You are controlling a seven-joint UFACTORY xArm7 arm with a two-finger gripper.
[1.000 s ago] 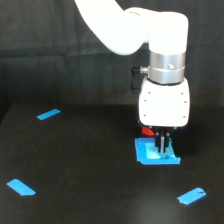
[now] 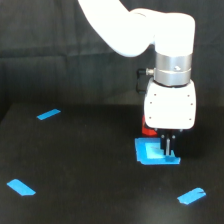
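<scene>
My gripper [image 2: 168, 148] points down over the blue square [image 2: 147, 153] on the dark table. Its dark fingers are small in the view and overlap the square's right part, so neither the gap between them nor anything held there can be made out. A red object [image 2: 148, 130] shows just left of the white gripper body, at the square's far edge. Most of it is hidden behind the gripper, and its full shape cannot be seen.
Flat blue strips lie at the back left [image 2: 49, 114], the front left [image 2: 20, 187] and the front right [image 2: 191, 196]. The middle of the black table is bare. A dark curtain [image 2: 60, 60] hangs behind.
The arm and gripper have shifted a little to the right in the view. More of the red object now shows on the gripper's left. The blue square and strips have stayed put.
</scene>
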